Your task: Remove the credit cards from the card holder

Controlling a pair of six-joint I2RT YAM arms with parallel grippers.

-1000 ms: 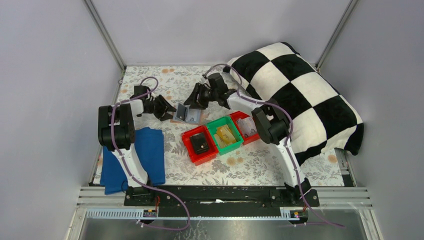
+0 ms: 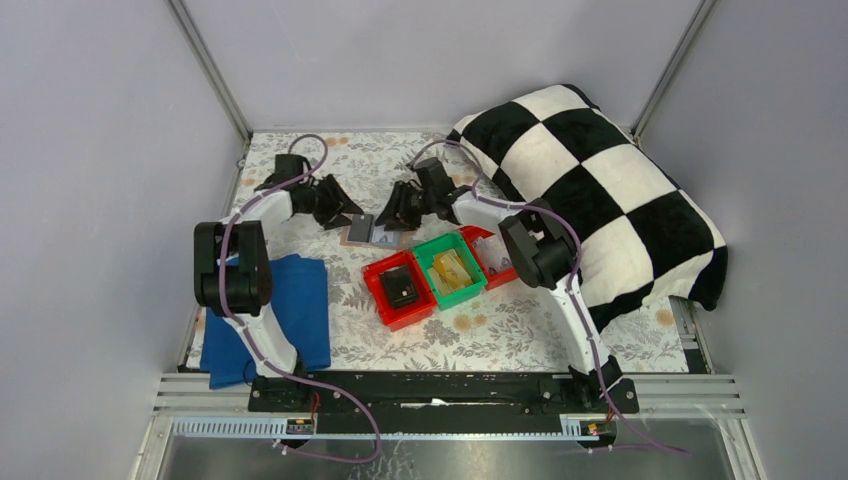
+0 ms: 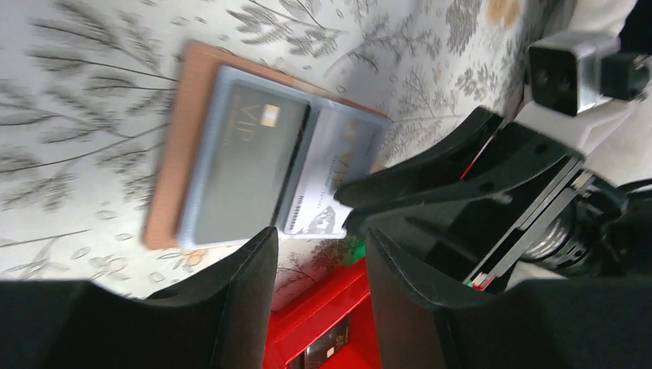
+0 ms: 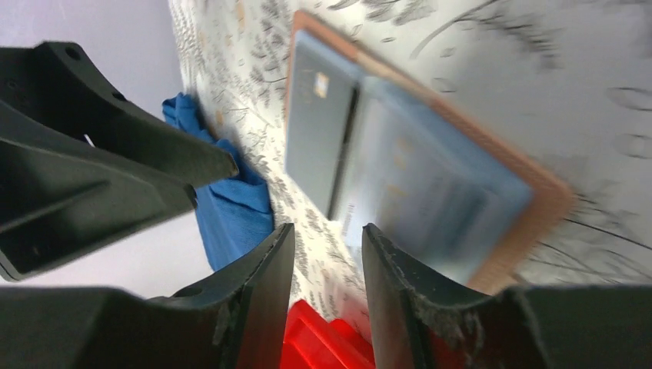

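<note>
The card holder (image 2: 361,229) lies spread open on the patterned cloth, with brown edging and clear sleeves. A dark card (image 3: 250,161) fills its left sleeve and a pale card (image 3: 327,171) its right one, both lying within the holder. At the left half, my left gripper stands open, its fingers apart. Over the right half is my right gripper, its fingers also apart and nothing visible between them. In the top view, the right fingers partly cover the pale card's upper side.
Just below the holder stand a red bin (image 2: 404,318) with a black item inside and a green bin (image 2: 463,297) with a yellow item. Another red bin (image 2: 513,276) sits partly under the right arm. A blue cloth (image 2: 300,310) lies lower left, a checkered cushion (image 2: 590,190) at right.
The holder's dark left leaf stood raised a second ago and now lies flat. My right gripper went slightly right. The left gripper has moved slightly farther up in the top view.
</note>
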